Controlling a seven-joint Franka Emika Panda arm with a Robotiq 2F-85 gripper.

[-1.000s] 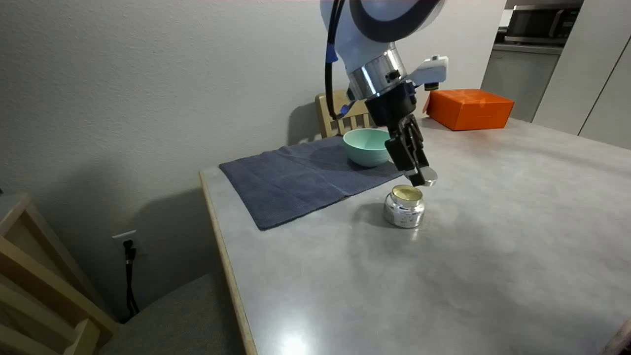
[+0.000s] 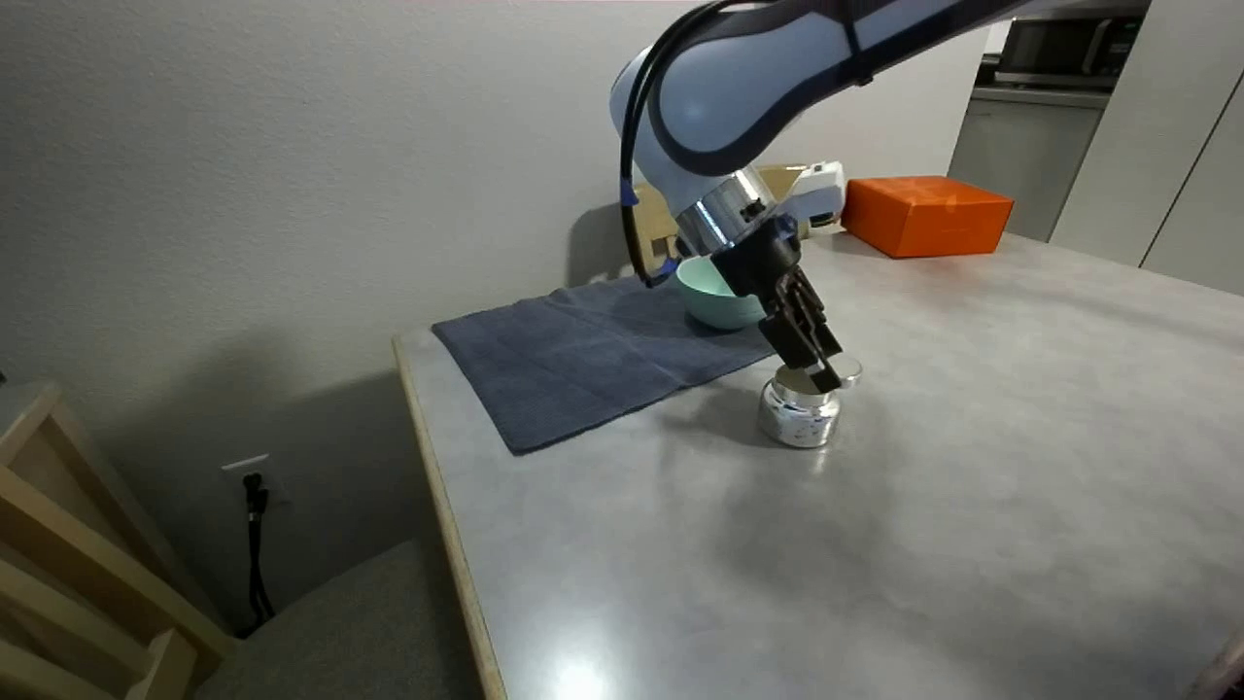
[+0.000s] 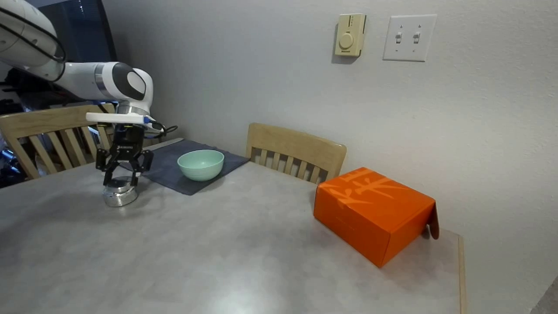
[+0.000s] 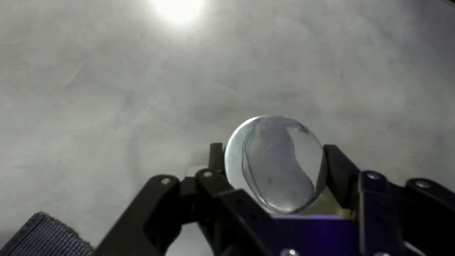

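A shiny silver jar [image 2: 799, 418] stands upright on the table, the part of its top that shows in exterior view 1 uncovered. My gripper is shut on a round silver lid [image 4: 273, 170], a finger on either side of its edge. In exterior view 1 the lid [image 2: 850, 371] shows just right of the fingers, low over the jar's far right side. Part of the jar's mouth is hidden behind a finger. Whether lid and jar touch, I cannot tell.
Behind the arm, a mint green bowl [image 3: 201, 165] rests on a dark blue cloth [image 2: 595, 350]. An orange box [image 3: 374, 214] sits far off on the table. Chairs stand along the back edge. Bare tabletop [image 2: 933, 525] lies in front and to the right.
My gripper has come down with the lid, and its fingers now cover part of the jar's mouth, which was in plain view before. The jar has stayed about where it was.
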